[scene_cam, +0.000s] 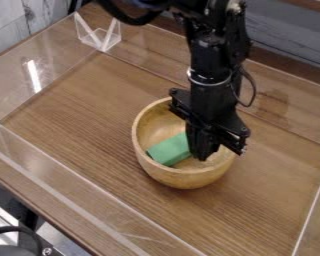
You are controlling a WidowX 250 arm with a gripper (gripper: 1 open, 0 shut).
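A round wooden bowl (190,176) stands on the brown table, holding a green block (168,151) in its left part. My black gripper (200,147) reaches down into the bowl from above, its tips low beside the green block on the right. It appears shut; whether anything is between the tips is hard to make out, as the dark arm hides part of the bowl.
The wooden table (63,120) is mostly clear around the bowl. A white wire-like holder (99,33) stands at the back left. A ledge runs along the back, and dark cables lie beyond the lower left edge.
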